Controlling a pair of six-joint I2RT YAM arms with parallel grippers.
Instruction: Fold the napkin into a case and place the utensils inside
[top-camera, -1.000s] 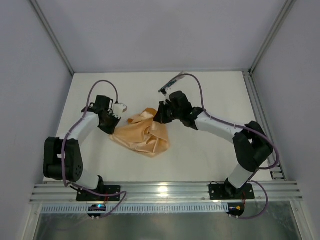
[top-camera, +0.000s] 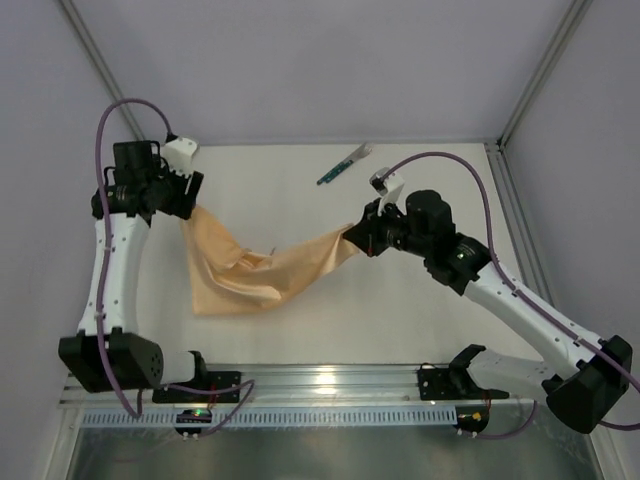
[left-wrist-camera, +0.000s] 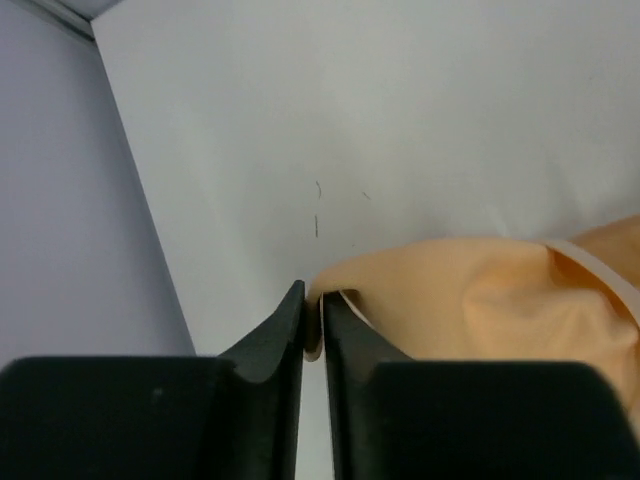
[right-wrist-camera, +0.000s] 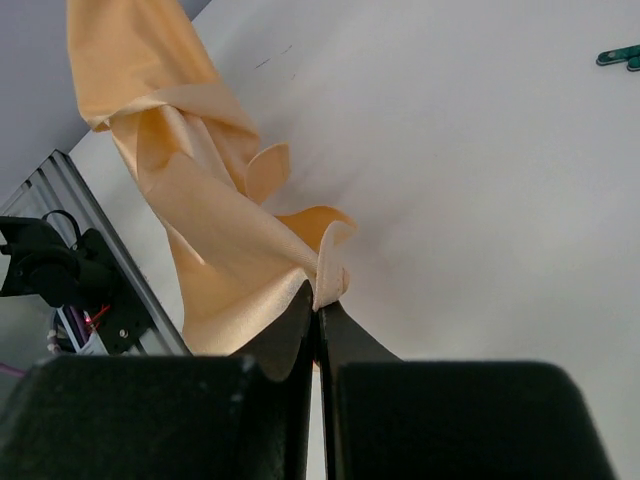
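The orange napkin (top-camera: 225, 285) stretches across the left half of the white table, bunched in the middle, with one corner raised toward the right. That corner is pinched in my right gripper, which is shut on it. Near the table's left side, my left gripper has its fingers (left-wrist-camera: 296, 318) slightly parted, with a napkin edge between the tips. Whether they grip it cannot be told. Utensils with teal handles (top-camera: 334, 172) lie at the back, apart from the napkin.
The table (top-camera: 440, 310) is bare on the right and along the front. A metal rail (top-camera: 325, 378) runs along its front edge. Grey walls (top-camera: 330, 70) close off the back and both sides.
The napkin is now spread longer and flatter between both grippers. My grippers are farther apart than a second ago.
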